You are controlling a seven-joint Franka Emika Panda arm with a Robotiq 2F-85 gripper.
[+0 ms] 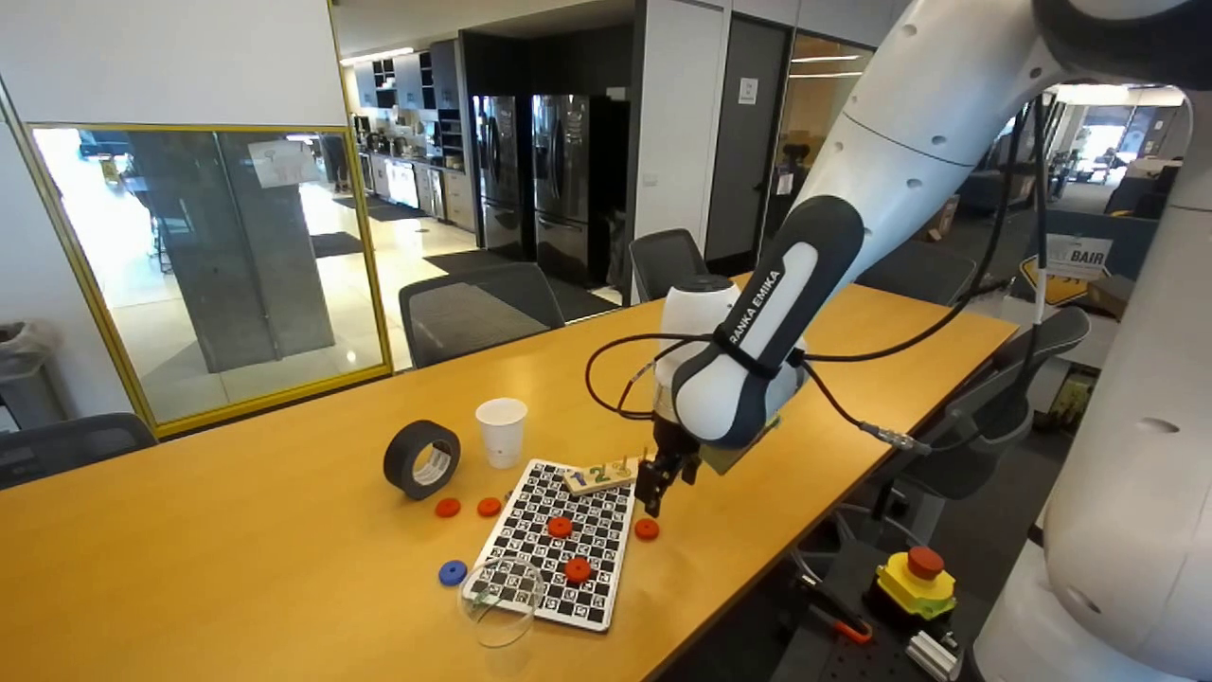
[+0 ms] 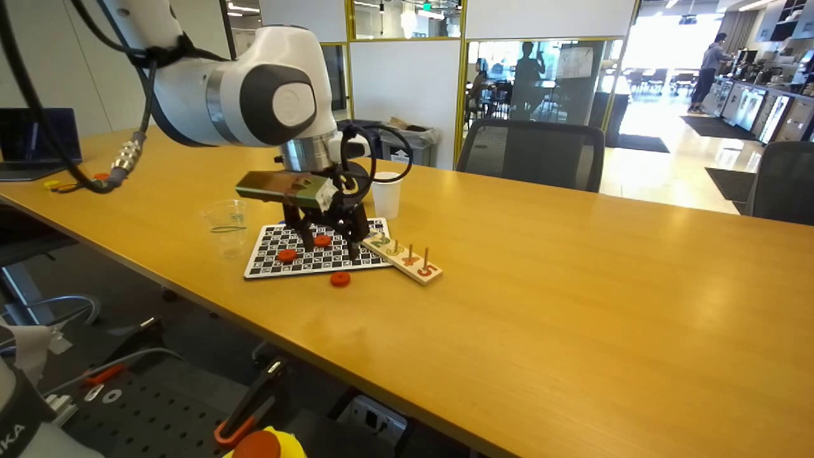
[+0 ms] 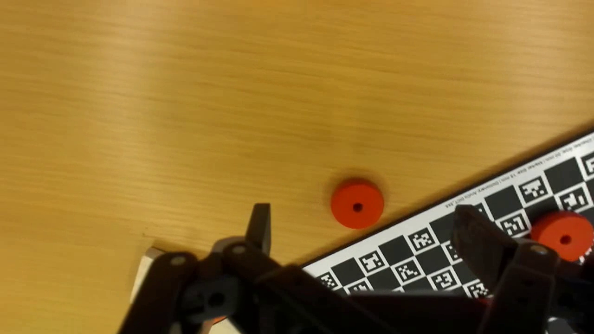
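My gripper stands open above the table, nothing held between its fingers. Below it, a red disc with a centre hole [image 3: 357, 203] lies flat on bare wood close to the checkered board's edge; the same disc [image 1: 647, 529] shows just right of the board in exterior view 1. Two more red discs, one nearer the middle [image 1: 560, 528] and one lower [image 1: 577, 569], rest on the checkered board [image 1: 545, 507]. A wooden strip with numbers and upright pegs [image 2: 412, 262] lies across the board's corner; the arm hides part of it in exterior view 1.
Left of the board are two red discs, one farther left [image 1: 448, 507] and one closer [image 1: 489, 506], plus a blue disc [image 1: 452, 573]. A black tape roll [image 1: 405, 457], a white cup [image 1: 502, 432] and a clear cup [image 1: 500, 602] stand around it. The table's right part [image 2: 610, 328] is clear.
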